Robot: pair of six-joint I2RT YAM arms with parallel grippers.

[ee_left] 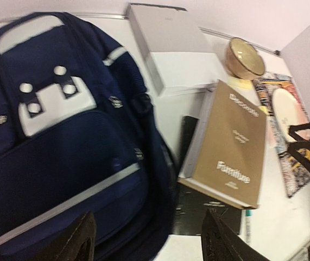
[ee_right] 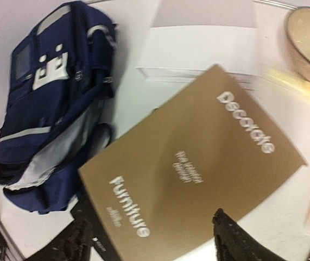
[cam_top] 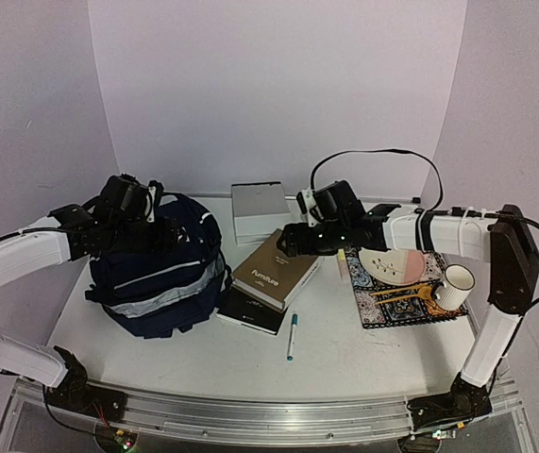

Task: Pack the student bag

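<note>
A navy backpack (cam_top: 160, 269) sits at the left of the table. Its flap lies over the mouth, leaving a strip of grey lining (ee_right: 40, 168) showing in the right wrist view. Over its upper part hovers my left gripper, fingers spread wide and nothing visible between them. The brown "Furniture" book (cam_top: 274, 269) rests askew on a black book (cam_top: 250, 311), just right of the bag. My right gripper is above the brown book, open and apart from it. A blue-capped marker (cam_top: 293, 337) lies in front of the books.
Behind the books stands a white box (cam_top: 260, 212). A tan bowl (ee_left: 246, 57) sits beside it. To the right, a patterned mat (cam_top: 373, 307) carries a plate (cam_top: 382, 264), wooden utensils (cam_top: 406, 294) and a striped cup (cam_top: 454, 287). The front of the table is mostly clear.
</note>
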